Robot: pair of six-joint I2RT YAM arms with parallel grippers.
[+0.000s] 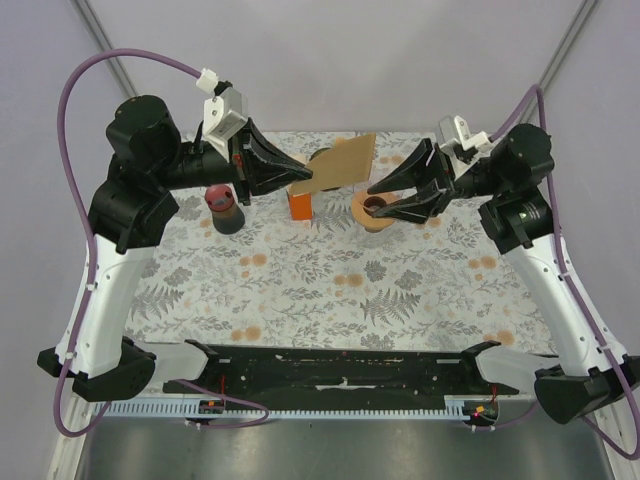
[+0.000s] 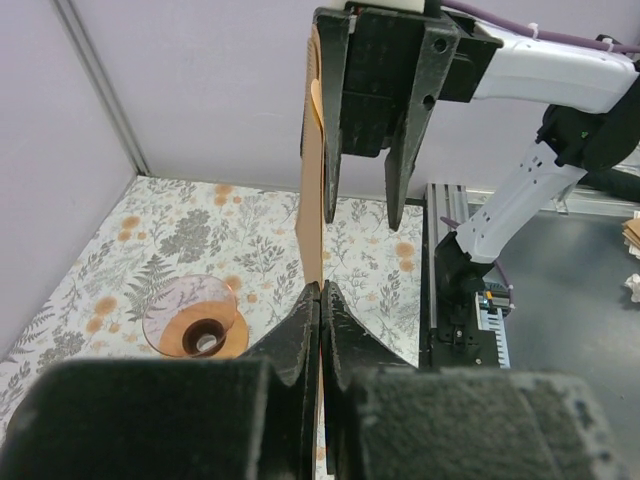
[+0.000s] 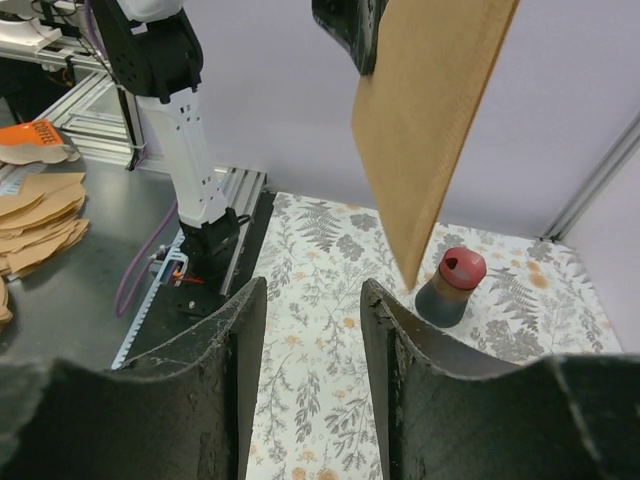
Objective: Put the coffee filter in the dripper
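The tan paper coffee filter hangs upright from my left gripper, which is shut on its edge, as the left wrist view also shows. My right gripper stands open just right of the filter, with nothing between its fingers. In the right wrist view the filter rises above and beyond those fingers. The dripper, clear-rimmed with an orange body and dark centre, sits on the table below, partly hidden by my right gripper in the top view.
A red-topped dark container stands on the left of the patterned table. An orange box and a dark round item are behind the grippers, partly hidden. The front of the table is clear. Walls bound the back and sides.
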